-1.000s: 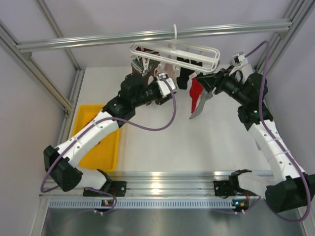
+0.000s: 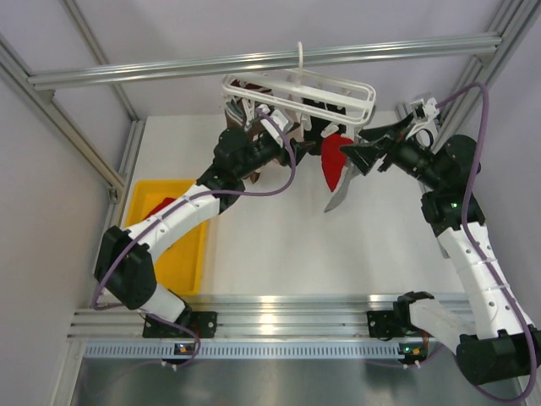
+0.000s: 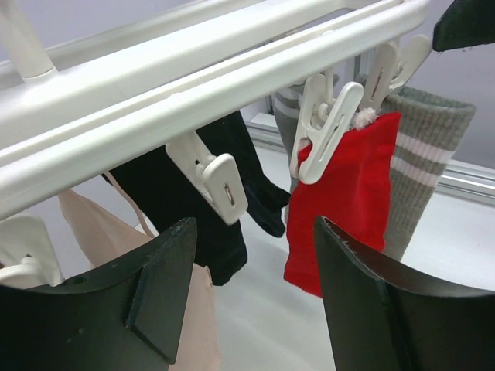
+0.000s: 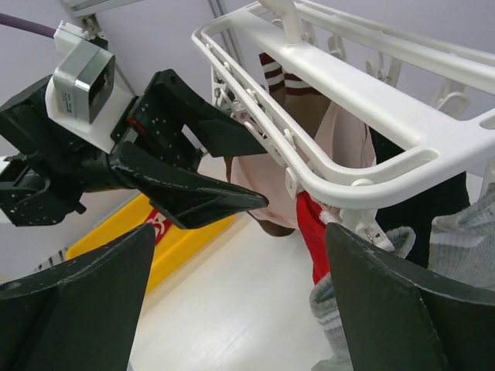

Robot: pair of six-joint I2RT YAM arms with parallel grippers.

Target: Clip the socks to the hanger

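From the rail hangs a white hanger [image 2: 372, 100] with several clips. A red sock [image 3: 348, 201] hangs below a white clip [image 3: 315, 127] near one end, with a grey striped sock [image 3: 425, 154] beside it. Farther along are a black sock [image 3: 182, 209] and a pale pink sock [image 3: 100, 228]. My left gripper is open in front of the hanger, its fingers empty and facing the black and red socks. At the hanger's right end my right gripper stands open; the red and grey socks show beyond its fingers, apparently not gripped.
A yellow bin [image 2: 184, 262] with a red item [image 2: 162, 205] inside sits at the left. The metal rail [image 2: 194, 66] crosses above. Both grippers are close together under the hanger. The white table [image 2: 279, 245] in front is clear.
My left gripper has swung right and to the back, toward the red sock, over the last second. The right gripper has shifted slightly right. The red and grey socks have swayed.
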